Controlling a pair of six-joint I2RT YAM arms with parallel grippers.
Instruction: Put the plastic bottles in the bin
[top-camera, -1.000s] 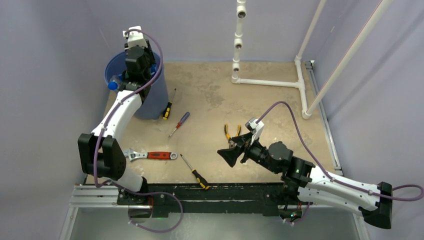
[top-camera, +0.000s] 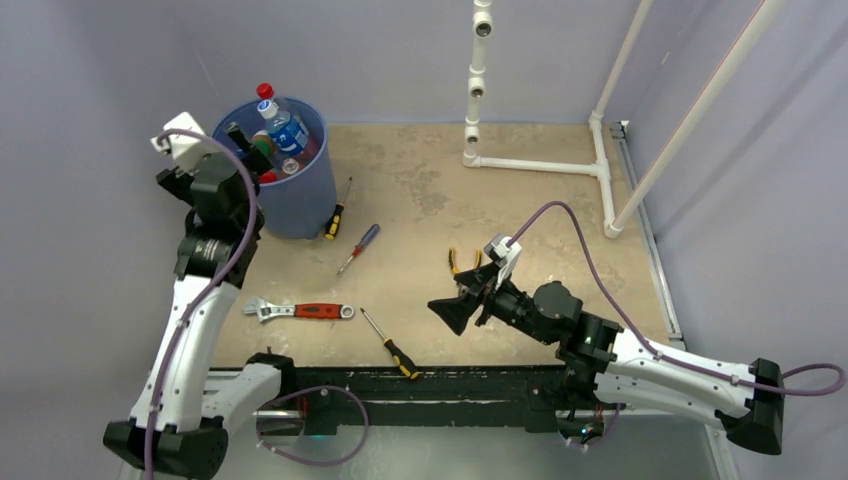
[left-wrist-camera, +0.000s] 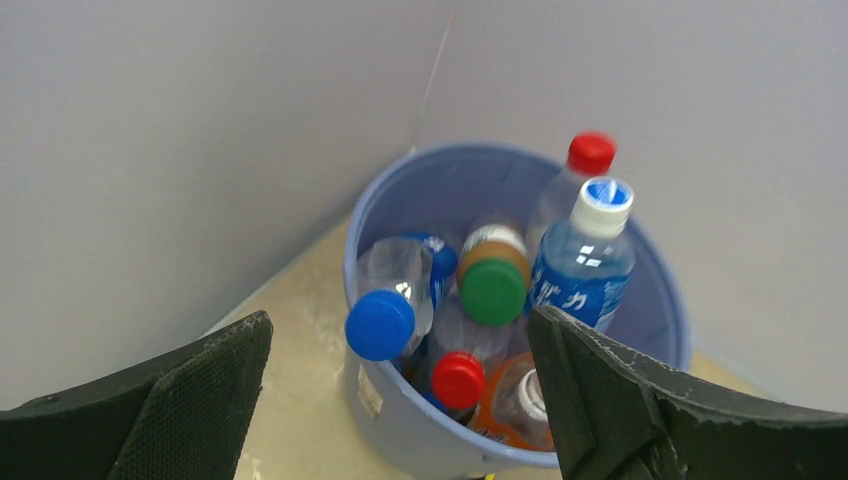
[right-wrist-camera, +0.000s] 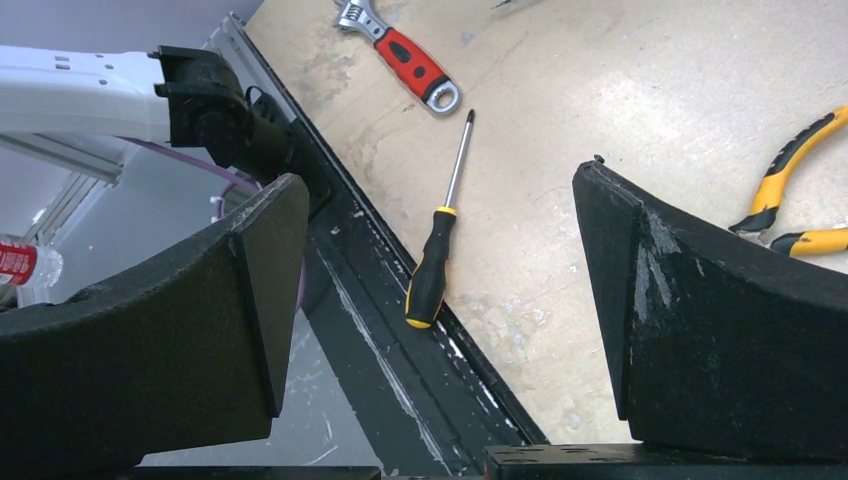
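Note:
The blue bin (top-camera: 303, 210) stands at the back left, holding several plastic bottles: one with a blue cap (left-wrist-camera: 380, 325), one with a green cap (left-wrist-camera: 496, 292), one with a red cap (left-wrist-camera: 458, 380) and an upright one with a blue label (left-wrist-camera: 582, 280). My left gripper is open at the bin's left side, nothing between its fingers. My right gripper hangs open over the front right of the worktop, also empty.
An adjustable wrench (top-camera: 320, 311), screwdrivers (top-camera: 400, 357) and pliers (right-wrist-camera: 775, 190) lie on the worktop (top-camera: 410, 200). White pipe frames (top-camera: 530, 165) stand at the back right. Another bottle (right-wrist-camera: 30, 265) shows at the left edge of the right wrist view.
My left gripper has moved from above the bin leftward and toward the front, uncovering the bottles in it. The right arm has shifted very slightly.

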